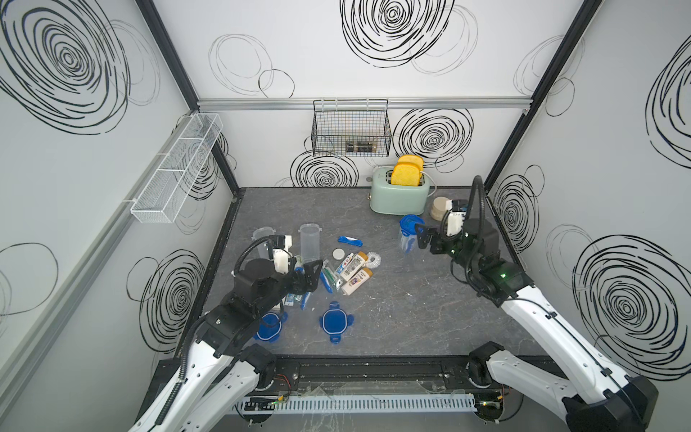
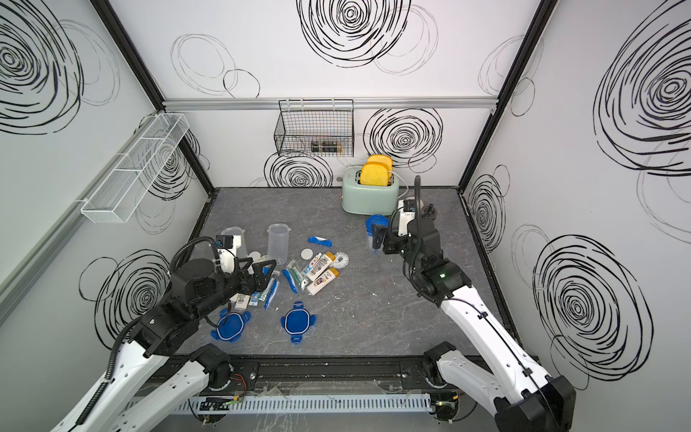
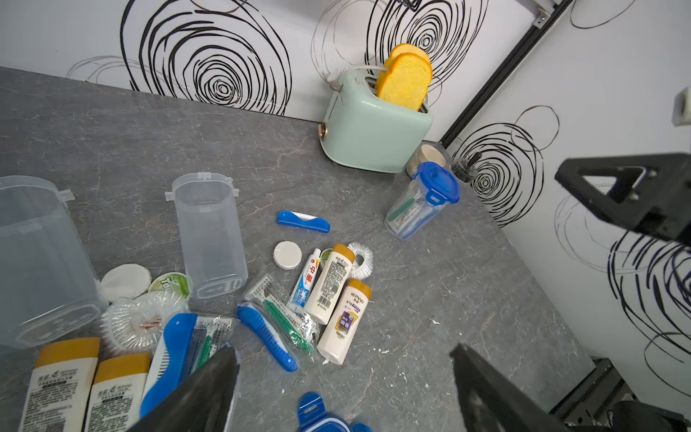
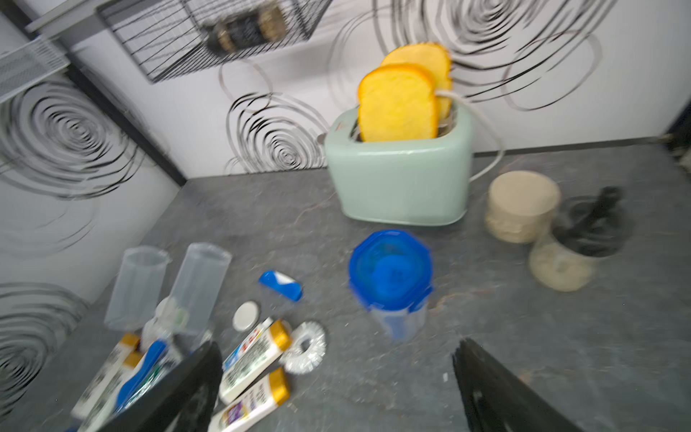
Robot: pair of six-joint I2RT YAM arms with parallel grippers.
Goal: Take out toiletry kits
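A clear container with a blue lid (image 3: 423, 201), holding toiletry items, stands on the right side, below my raised, open right gripper. My open left gripper is raised over two empty clear containers (image 3: 213, 237) (image 3: 39, 259), bottles (image 3: 342, 324), toothbrush packets (image 3: 284, 309), blue combs (image 3: 266, 334), toothpaste (image 3: 306, 277) and round white items (image 3: 287, 255) lying loose on the table. Two blue lids (image 1: 334, 322) (image 1: 268, 327) lie near the front. Nothing shows between the fingers of either gripper.
The mint toaster (image 4: 396, 183) with yellow slices stands at the back, beside a beige jar (image 4: 523, 205) and a dark-topped jar (image 4: 568, 262). A black wire basket (image 1: 351, 128) and a white rack (image 1: 172, 172) hang on the walls. The right front table is clear.
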